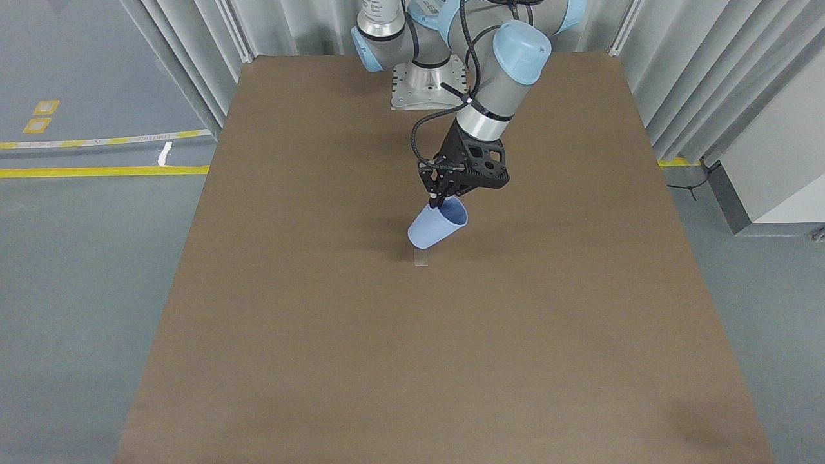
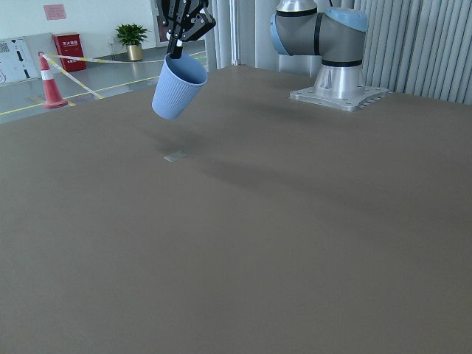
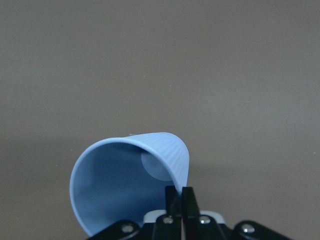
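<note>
A light blue ribbed cup (image 1: 429, 227) hangs tilted from my gripper (image 1: 437, 200), which is shut on its rim. In the left view the cup (image 2: 177, 92) is clear of the tabletop, its mouth up toward the gripper (image 2: 174, 54). In the wrist view the cup (image 3: 107, 190) shows its open mouth, with the gripper's fingertips (image 3: 189, 197) pinching the right side of the rim. A small grey strip (image 1: 421, 258) lies on the brown table (image 1: 433, 348) just below the cup.
The robot base plate (image 2: 339, 97) stands at the back of the table. The rest of the tabletop is bare, with open floor beyond its side edges and curtains behind.
</note>
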